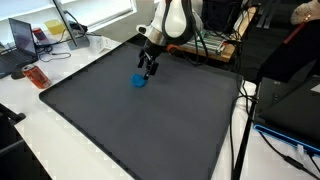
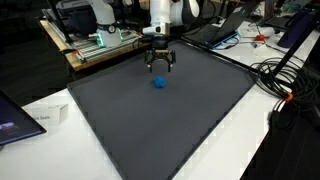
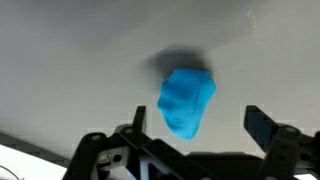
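Observation:
A small, bright blue object (image 3: 186, 101), perhaps crumpled cloth, lies on the dark table (image 2: 170, 115). In exterior view 1 the same blue object (image 1: 138, 80) shows near the table's far side, just in front of the arm. My gripper stands open in the wrist view, its two black fingers wide apart. The blue object appears between and ahead of them, with clear room on both sides. From exterior view 2, the gripper (image 2: 159, 64) is right behind the blue object (image 2: 158, 82); whether they touch cannot be told there.
An orange can (image 1: 36, 76) stands at the table's left edge, and a laptop (image 1: 25, 37) sits beyond it. Black cables (image 2: 290, 85) lie along one side. Most of the tabletop is bare.

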